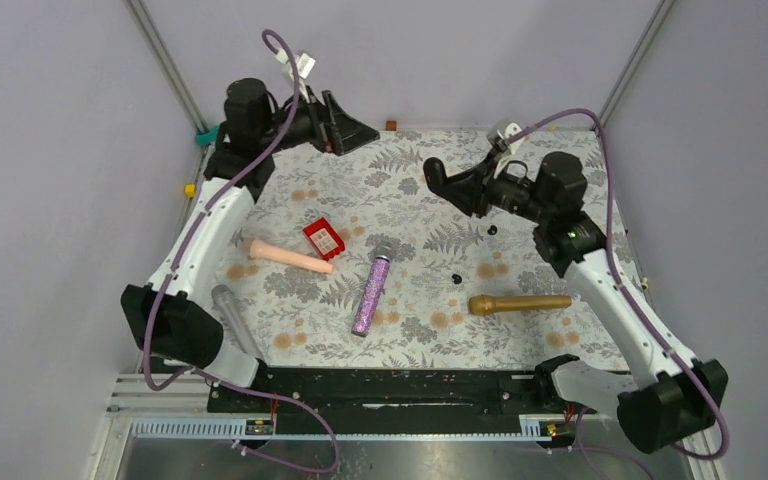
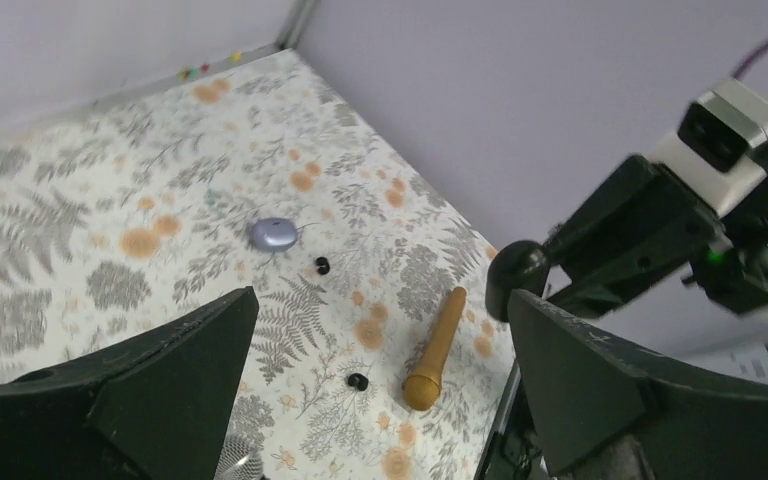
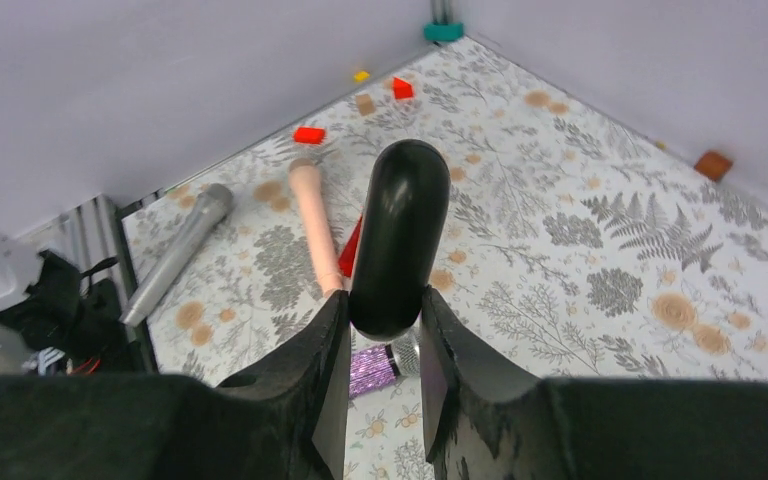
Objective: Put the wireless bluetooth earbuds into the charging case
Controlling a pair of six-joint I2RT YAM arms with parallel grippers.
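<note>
A glossy black charging case (image 3: 400,235) stands up from my right gripper, which is shut on its lower end. In the top view this black case (image 1: 434,174) hangs clear above the table's right half. My left gripper (image 1: 352,130) is raised at the back left, and its wide-apart fingers (image 2: 130,390) have nothing between them. Two small black earbuds lie apart on the table: the nearer earbud (image 1: 457,279) and the farther earbud (image 1: 492,230). Beyond them sits a grey-blue rounded case (image 2: 274,234), hidden in the top view.
A purple glitter microphone (image 1: 371,295), a gold baton-like piece (image 1: 520,304), a peach piece (image 1: 290,256), a red tray (image 1: 324,239) and a grey microphone (image 1: 237,320) lie around the table. Its back middle is mostly clear.
</note>
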